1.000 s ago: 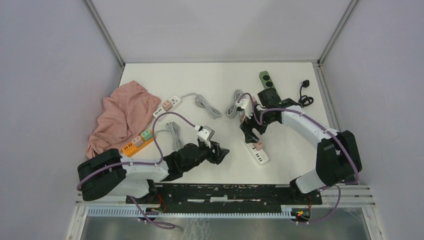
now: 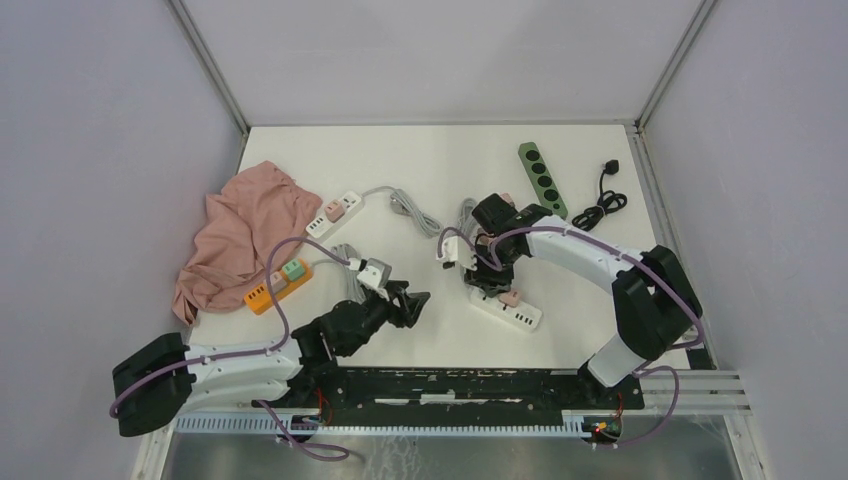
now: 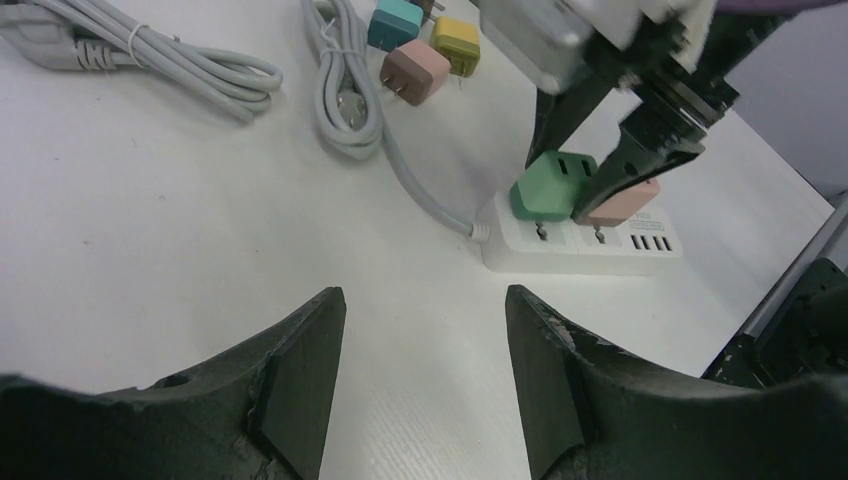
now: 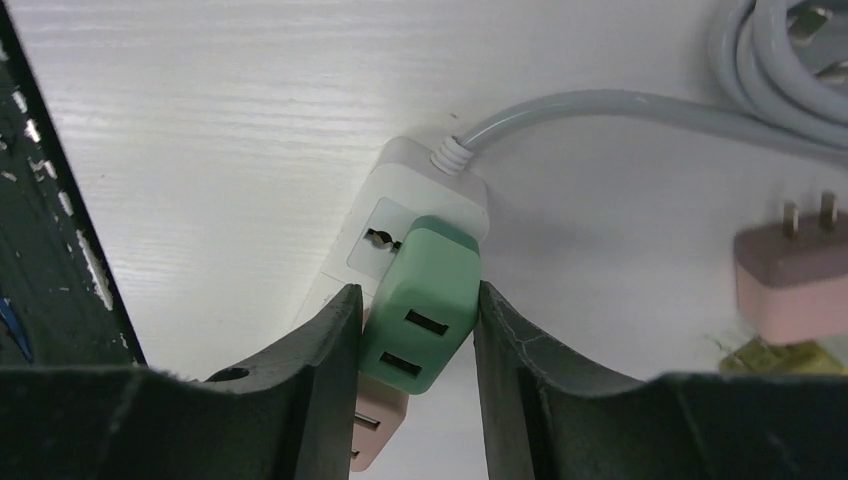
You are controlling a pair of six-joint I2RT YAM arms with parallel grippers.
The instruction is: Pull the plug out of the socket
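Observation:
A white power strip point(image 3: 570, 250) lies near the table's front, right of centre, its grey cable leaving one end. My right gripper is shut on a green plug point(image 4: 425, 305) at the strip's cable end. The plug is tilted over the strip, with socket holes showing beside it; whether its prongs are still inside cannot be seen. Next to it, a pink plug point(image 3: 625, 203) sits on the same strip. In the top view the right gripper point(image 2: 487, 285) mostly covers the green plug. My left gripper stands open and empty, left of the strip.
Loose pink point(image 3: 415, 72), blue point(image 3: 395, 22) and yellow point(image 3: 456, 45) plugs lie behind the strip, near its coiled cable point(image 3: 345, 90). An orange strip point(image 2: 278, 287), another white strip point(image 2: 335, 214) and a pink cloth point(image 2: 240, 235) occupy the left side. The front middle is clear.
My right gripper has moved left and toward the front. The white strip's cable end has swung left, turning the strip. My left gripper has drawn back to the left.

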